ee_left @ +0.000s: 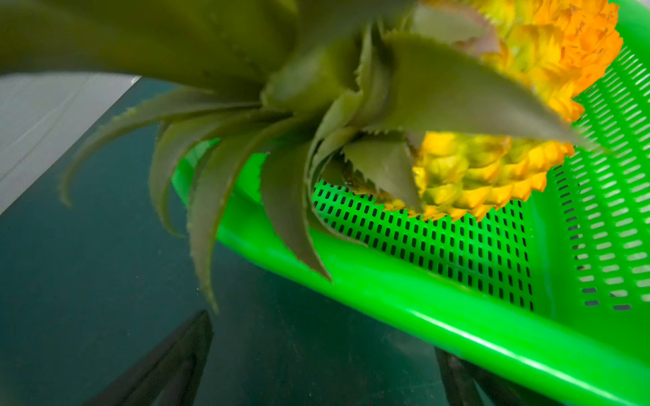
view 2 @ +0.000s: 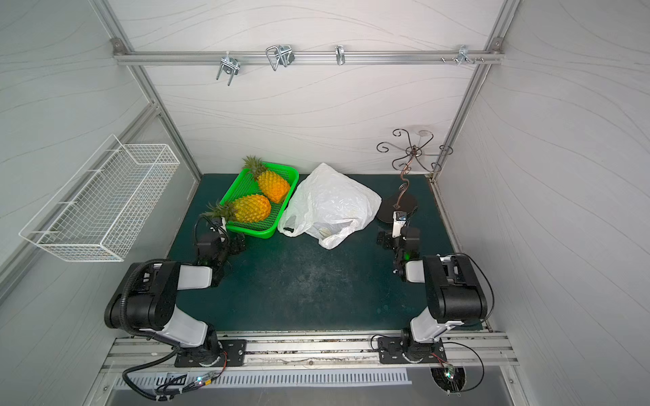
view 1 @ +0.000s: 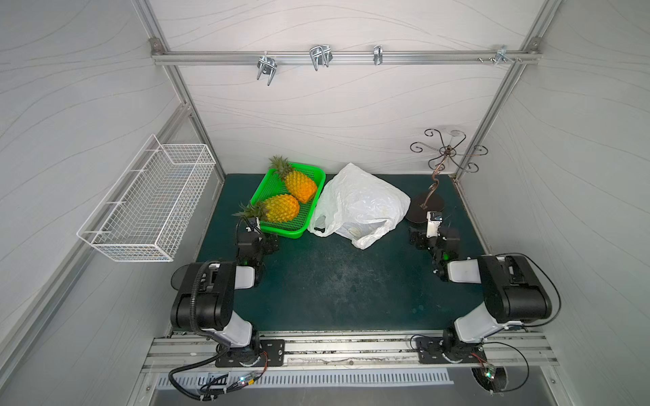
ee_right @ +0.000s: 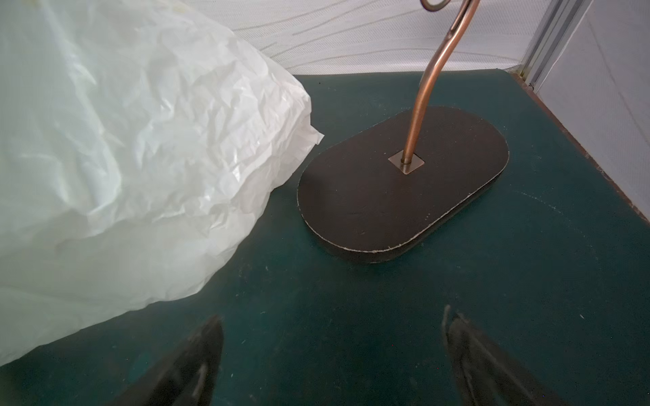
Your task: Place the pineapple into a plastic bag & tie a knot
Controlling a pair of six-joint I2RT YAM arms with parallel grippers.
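Two yellow-orange pineapples with leafy crowns lie in the green basket: a rear pineapple and a front pineapple, whose crown hangs over the basket's left rim. Right of the basket, a white plastic bag rests on the table, its opening facing the front. In the left wrist view my left gripper is open beside the basket's rim, below the crown leaves, holding nothing. My right gripper stands open over bare table, to the right of the bag, with nothing between its fingers.
A metal stand with curled arms rises at the back right; its dark oval base is just ahead of my right gripper. A white wire basket hangs on the left wall. The table's front middle is clear.
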